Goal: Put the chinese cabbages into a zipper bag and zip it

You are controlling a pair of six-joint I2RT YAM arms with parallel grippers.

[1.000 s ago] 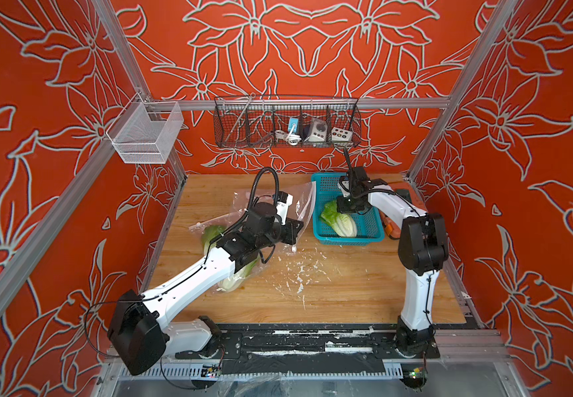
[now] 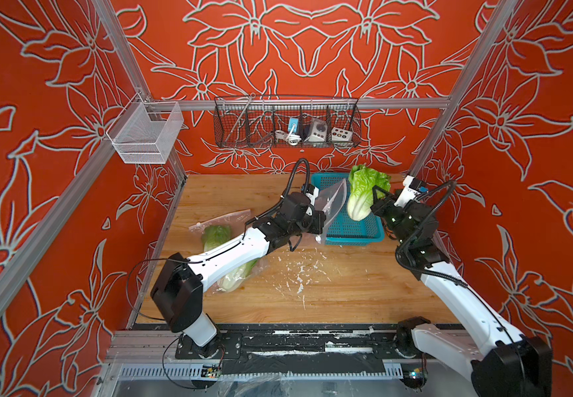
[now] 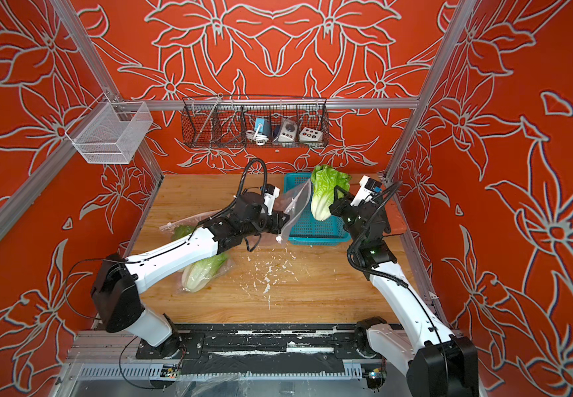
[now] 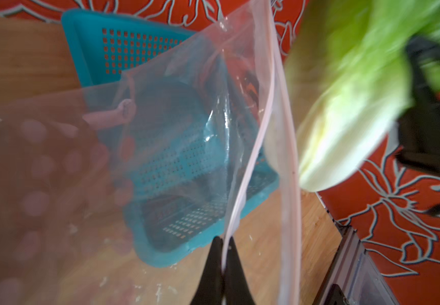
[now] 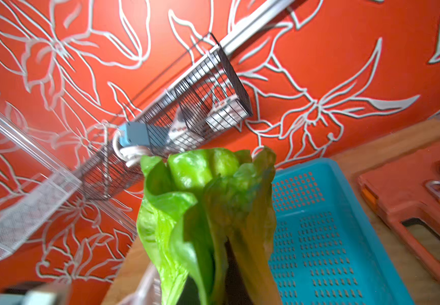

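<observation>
Raised above the blue basket, a Chinese cabbage [image 2: 365, 192] is held by its side in my right gripper [image 2: 376, 201], its pale base tilted down toward the left. In the left wrist view the cabbage's white base [image 4: 339, 142] is just right of the bag opening. My left gripper is shut on the rim of a clear zipper bag [image 4: 179, 117], whose pinkish zip strips [image 4: 268, 96] stand a little apart above the fingers. Another cabbage [image 3: 200, 270] lies inside a clear bag on the table at the left, partly hidden by my left arm.
The blue basket [image 5: 326, 223] has no other cabbage visible in it. A red case [image 5: 408, 198] lies to its right. Small white scraps [image 2: 299, 270] litter the table's middle. A wire rack [image 2: 260, 125] hangs on the back wall.
My right gripper has lifted the cabbage out of the basket, turned it and drawn back right. The left gripper has moved right with the bag rim, now over the basket's left side.
</observation>
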